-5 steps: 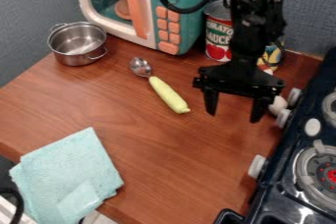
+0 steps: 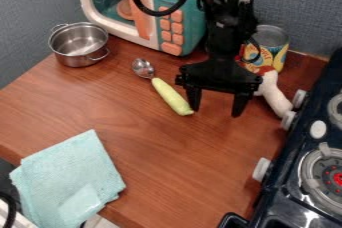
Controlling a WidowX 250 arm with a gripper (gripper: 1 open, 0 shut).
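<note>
My black gripper hangs low over the wooden counter, its two fingers apart and open, with nothing visible between them. Just left of it a metal spoon with a yellow handle lies on the counter. Behind and right of the gripper are a can and a white object, partly hidden by the arm.
A steel pot stands at back left, a toy microwave at the back. A folded cloth lies front left. A black stove borders the right. The front middle counter is clear.
Since a second ago my gripper has moved left, closer to the spoon's yellow handle. In the last second it has moved slightly left.
</note>
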